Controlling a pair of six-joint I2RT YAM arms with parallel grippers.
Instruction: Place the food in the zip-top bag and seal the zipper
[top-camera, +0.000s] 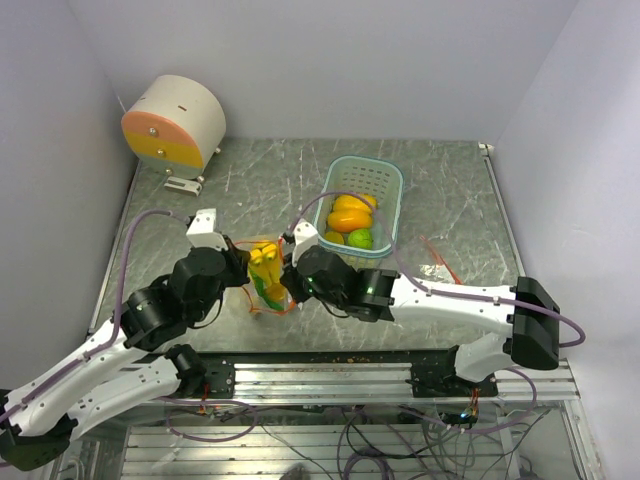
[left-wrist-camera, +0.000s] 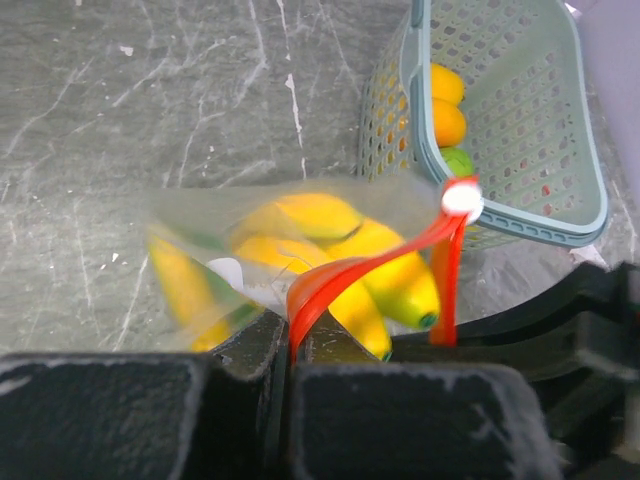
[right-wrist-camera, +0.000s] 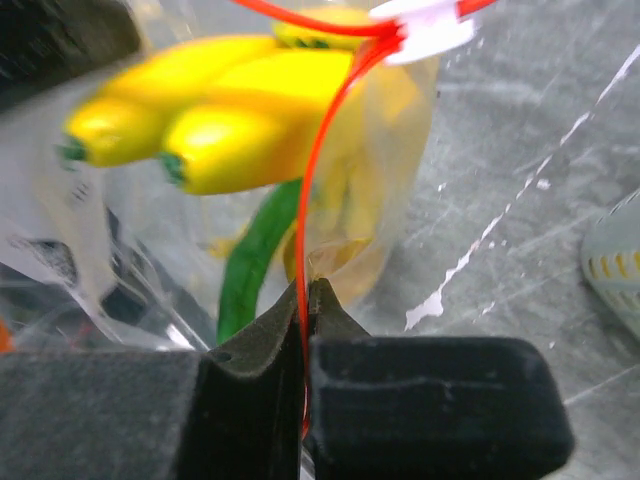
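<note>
A clear zip-top bag with red zipper (left-wrist-camera: 340, 272) holds yellow bananas (top-camera: 264, 258) (right-wrist-camera: 240, 140) and a green cucumber-like item (right-wrist-camera: 255, 260). My left gripper (top-camera: 236, 262) is shut on the bag's rim at its zipper. Opposite it, my right gripper (top-camera: 290, 272) is shut at the bag's edge, where the thin red zipper strip runs down between its fingertips.
A blue-green basket (top-camera: 340, 165) of orange, yellow and green produce stands behind the right gripper. A white bread-box-like container (top-camera: 175, 120) sits at back left. Another red-zipped bag (top-camera: 440, 268) lies at right. The back right counter is clear.
</note>
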